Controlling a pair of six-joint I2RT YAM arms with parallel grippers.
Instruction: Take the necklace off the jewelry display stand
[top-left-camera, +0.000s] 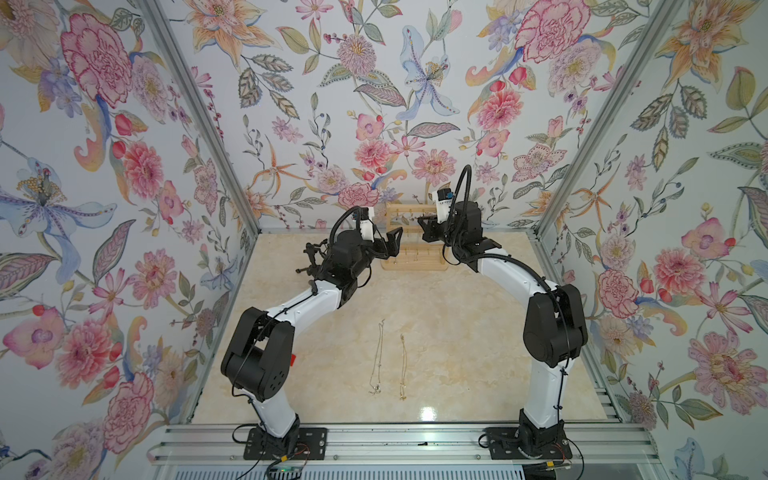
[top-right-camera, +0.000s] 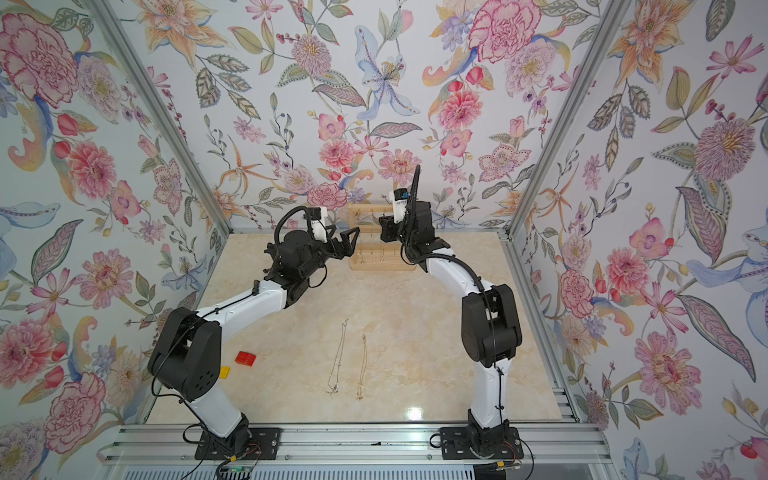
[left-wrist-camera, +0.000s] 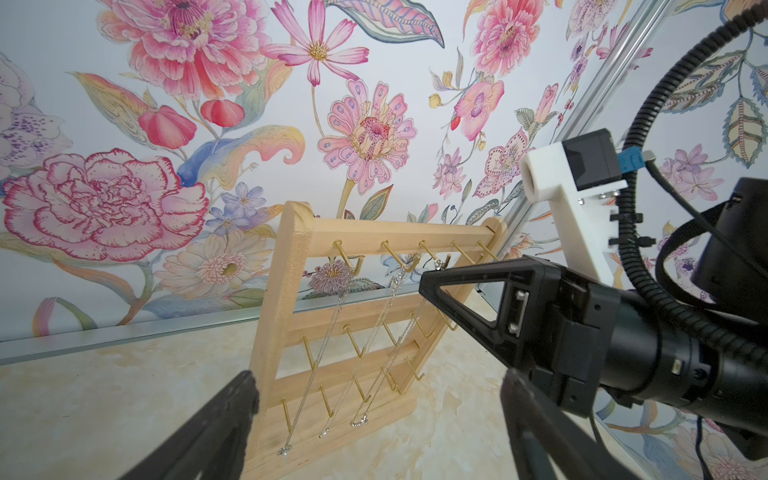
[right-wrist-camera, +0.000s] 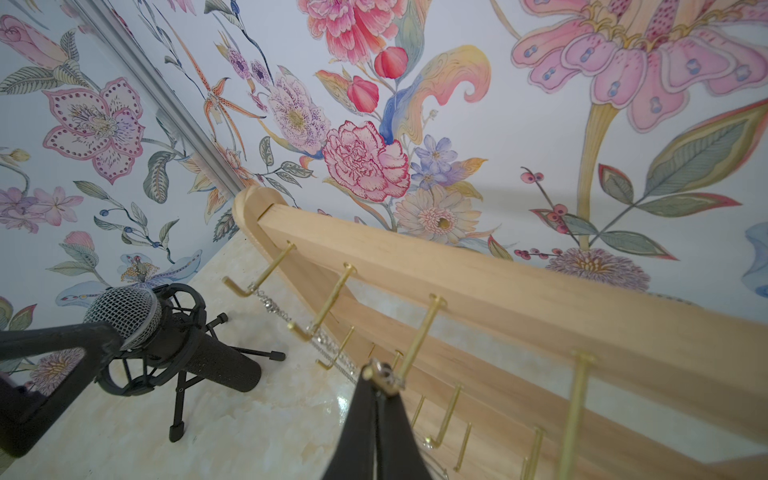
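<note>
The wooden jewelry display stand (left-wrist-camera: 280, 296) (right-wrist-camera: 480, 264) at the back carries brass hooks, with silver chain necklaces (left-wrist-camera: 320, 360) hanging from several. My right gripper is at an upper hook, shut, its tips against the bunched top of a necklace; whether the chain is pinched between them is unclear. My left gripper (top-right-camera: 352, 236) stands open in front of the stand's left side, apart from the hanging chains; in its wrist view the blurred fingers frame the lower part of the stand and its chains at the lower edge.
Two loose necklaces (top-left-camera: 378, 356) (top-left-camera: 403, 364) lie on the front middle table. A red object (top-right-camera: 245, 357) and a yellow one (top-right-camera: 225, 371) are at front left. A black microphone on a tripod (right-wrist-camera: 200, 360) stands left of the stand. The right side of the table is clear.
</note>
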